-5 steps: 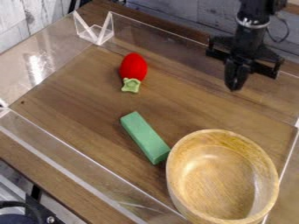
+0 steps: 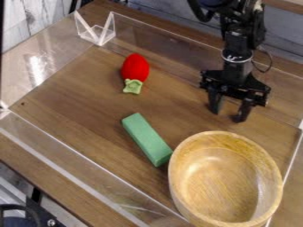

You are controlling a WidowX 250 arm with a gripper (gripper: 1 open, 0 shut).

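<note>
My black gripper [image 2: 229,106] hangs low over the wooden board at the right, behind the bowl and apart from the other objects, its fingers spread with nothing visible between them. A red strawberry-like toy [image 2: 135,66] with a green top lies left of it, toward the back. A green block [image 2: 147,138] lies in the lower middle, and a large tan bowl [image 2: 225,188] sits at the bottom right, right beside the block.
The board [image 2: 77,106] has free room at the left and middle. Clear plastic walls edge it, with a clear bracket [image 2: 97,29] at the back left.
My gripper has moved downward, toward the bowl's side of the board, and now appears sharp rather than blurred. The toy, block and bowl have not moved.
</note>
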